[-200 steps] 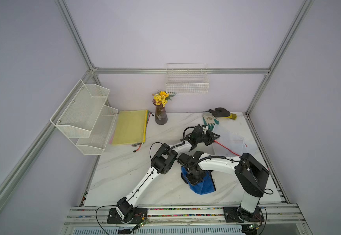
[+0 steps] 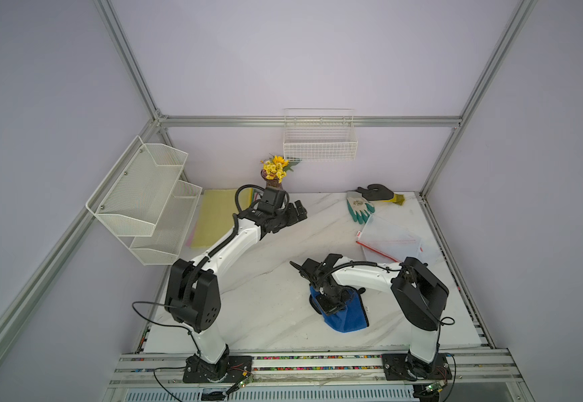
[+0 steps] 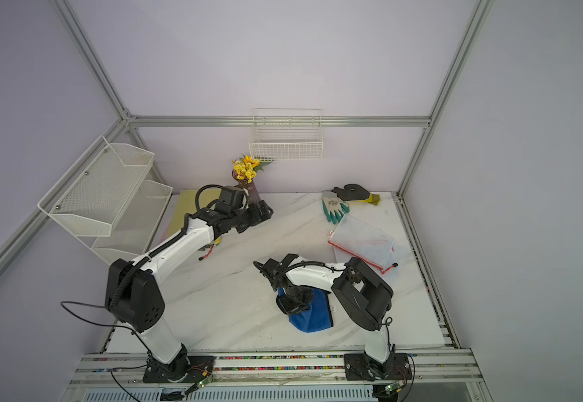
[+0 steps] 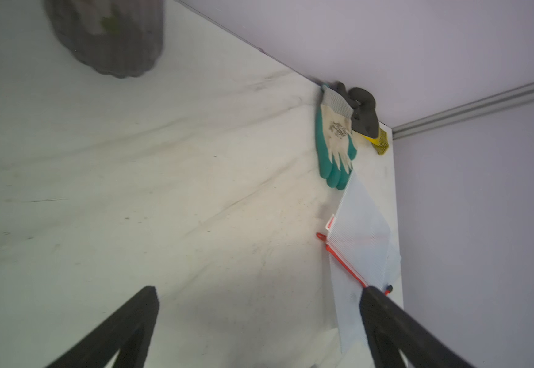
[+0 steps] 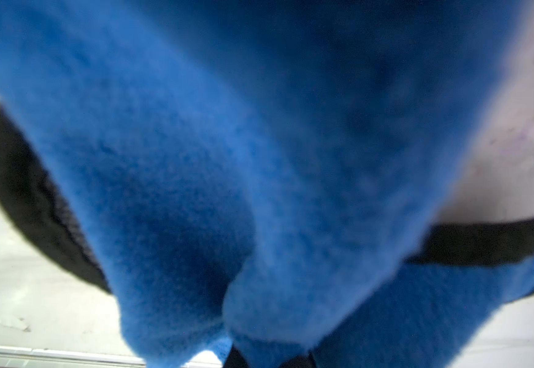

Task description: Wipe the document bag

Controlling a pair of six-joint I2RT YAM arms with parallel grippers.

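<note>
A translucent white document bag (image 2: 381,234) with a red zipper lies flat on the right side of the table. In the left wrist view the same bag (image 4: 359,236) shows beyond one of the left fingers (image 4: 395,334). My left gripper (image 2: 298,212) is raised over the back left of the table, well away from that bag, its fingers apart and empty. At the front of the table, my right gripper (image 2: 331,308) is shut on a blue cloth (image 2: 350,320). Folds of the cloth (image 5: 267,306) bunch between its fingertips and fill the right wrist view.
Work gloves (image 2: 359,206) lie behind the white bag. A yellow document bag (image 3: 185,207) lies at the back left, partly behind the left arm. Flowers (image 2: 276,167) stand in a vase near the left gripper. The table's middle is bare.
My left gripper has swung left and back, from the white bag's left edge to near the vase. The right arm's elbow shifted slightly left; the cloth looks unmoved.
</note>
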